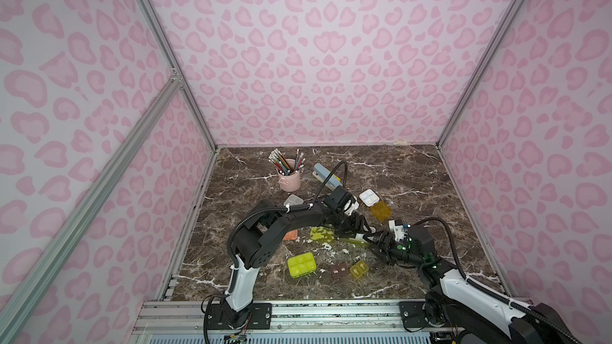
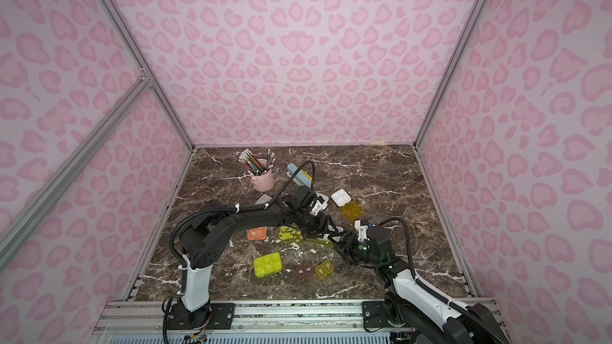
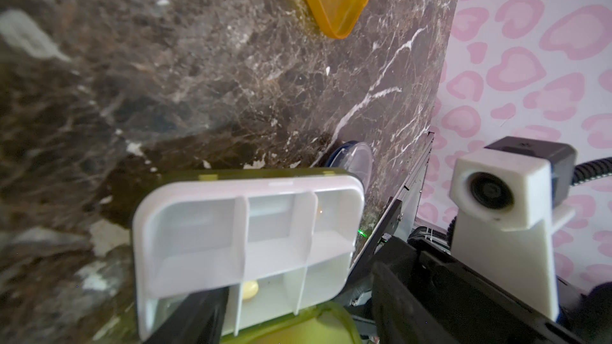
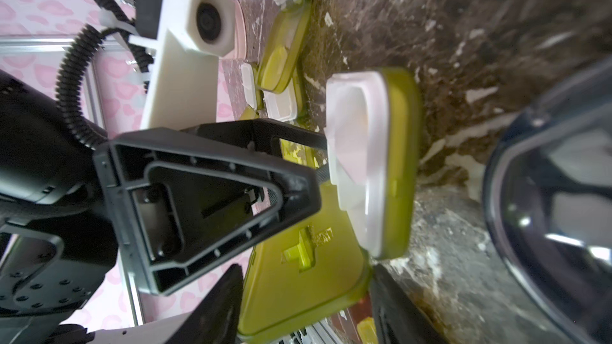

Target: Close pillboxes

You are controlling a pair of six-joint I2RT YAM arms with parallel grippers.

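Observation:
A green pillbox with white six-compartment tray [image 3: 274, 216] is raised between my two grippers, its green lid [image 4: 299, 286] hanging open; a yellow pill sits in one compartment. My left gripper is at the tray's lower side in the left wrist view, fingers apart; contact is unclear. My right gripper has its fingers apart around the lid's edge; whether they grip it is unclear. Other pillboxes lie around: bright lime [image 1: 301, 265], yellow [image 1: 359, 269], white with amber lid [image 1: 369, 197], orange [image 2: 257, 233].
A pink cup of pens [image 1: 290, 180] and a blue stapler [image 1: 326, 175] stand at the back. A dark glossy object [image 4: 554, 216] is beside my right gripper. The table's back right is clear.

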